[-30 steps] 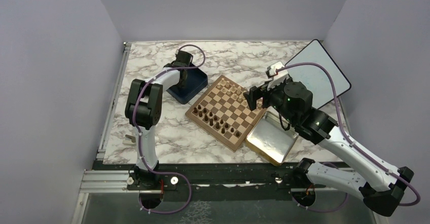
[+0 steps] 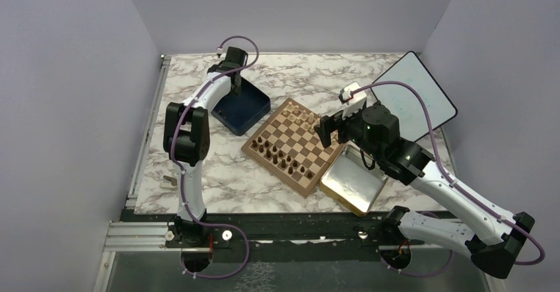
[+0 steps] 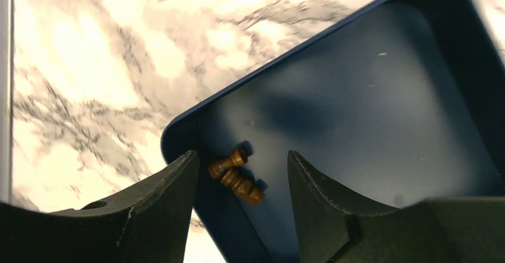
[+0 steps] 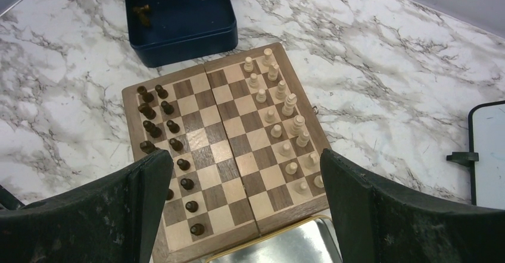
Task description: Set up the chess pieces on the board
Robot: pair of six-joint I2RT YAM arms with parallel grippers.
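Two dark brown chess pieces (image 3: 241,185) lie on their sides, touching, in a corner of the blue tray (image 3: 357,114). Over that corner my left gripper stands open, its fingers apart on either side of the pieces in the left wrist view and nothing held. The chessboard (image 4: 228,143) carries light pieces (image 4: 289,104) in two rows on the right side and dark pieces (image 4: 174,144) along the left side. My right gripper is open and empty above the board; its fingers (image 4: 137,197) cover part of the near dark back row.
A silver tray with a gold rim (image 2: 356,180) touches or nearly touches the board's near right side. A whiteboard (image 2: 416,97) lies at the far right. Bare marble table (image 2: 228,173) shows left of the board and behind it.
My left arm's wrist has moved back and slightly left, baring more of the blue tray. The right arm has shifted slightly left. The pieces on the board look unchanged.
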